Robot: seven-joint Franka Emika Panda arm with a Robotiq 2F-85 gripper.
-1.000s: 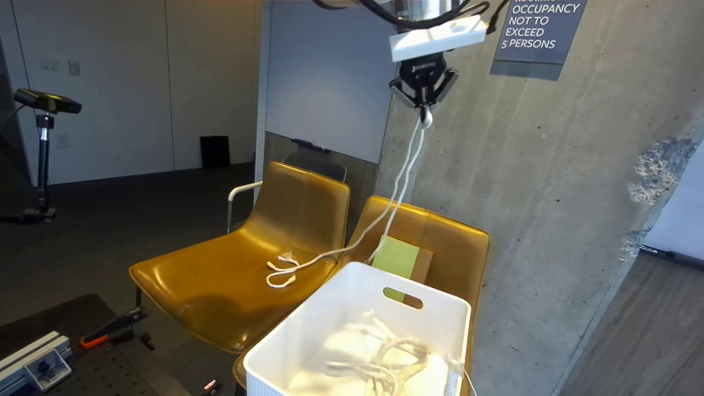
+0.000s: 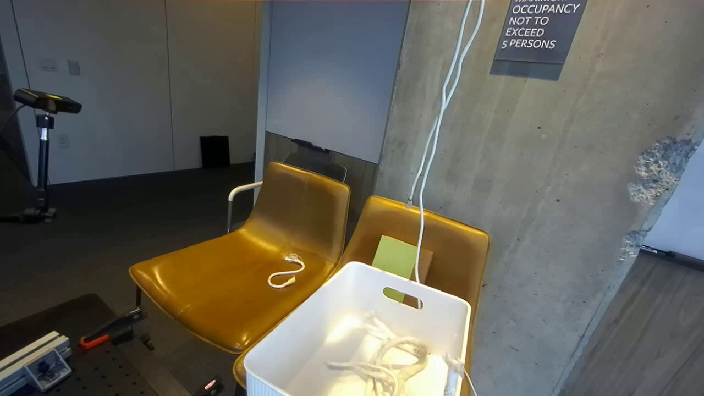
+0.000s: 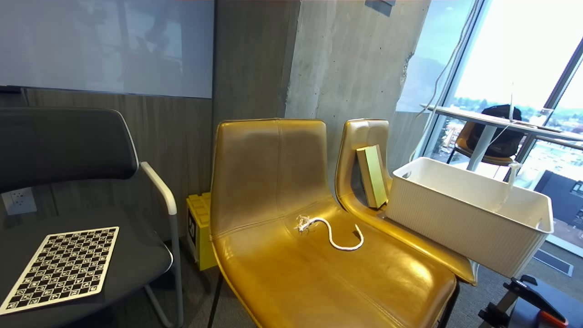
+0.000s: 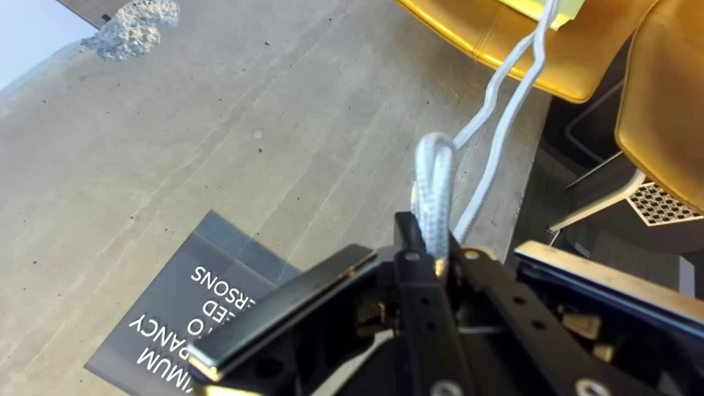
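Note:
In the wrist view my gripper is shut on a white rope (image 4: 434,171), which makes a small loop at the fingertips. Two strands of that rope hang down from above in exterior view 1, where the gripper itself is out of frame. The longer strand (image 2: 429,158) reaches the far wall of the white bin (image 2: 359,274), near its handle slot; whether its end is inside or behind the wall I cannot tell. Several tangled ropes (image 2: 396,366) lie in the bin. A short white rope (image 3: 334,240) rests curved on the near yellow chair's seat (image 3: 306,284).
The bin stands on a second yellow chair (image 2: 476,254), with a green box (image 2: 394,256) against the backrest. A concrete wall (image 2: 515,165) rises behind. A black chair (image 3: 65,153) holds a checkered board (image 3: 63,268).
My gripper has risen out of exterior view 1 with the rope. The strands have swung right and off the near chair, toward the bin's far side. The short rope stays on the seat.

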